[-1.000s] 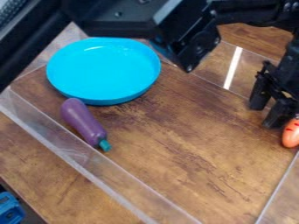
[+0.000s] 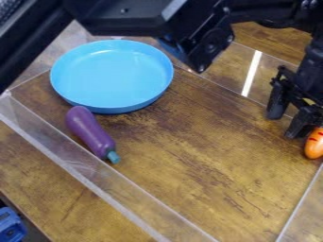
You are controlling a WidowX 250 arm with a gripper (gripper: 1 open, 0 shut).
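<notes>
My black gripper (image 2: 293, 113) is at the right edge of the view, low over the table beside an orange carrot-like object (image 2: 314, 142) that is partly cut off by the frame. Whether the fingers are closed on it I cannot tell. A purple toy eggplant (image 2: 91, 132) lies at the left, below a blue plate (image 2: 112, 74).
The wooden table (image 2: 177, 175) is bare through the middle and front. Clear plastic strips border the work area. A blue object (image 2: 8, 225) sits at the bottom left corner. My arm spans the top of the view.
The arm and gripper have shifted very slightly at the right edge. The eggplant and plate are unmoved.
</notes>
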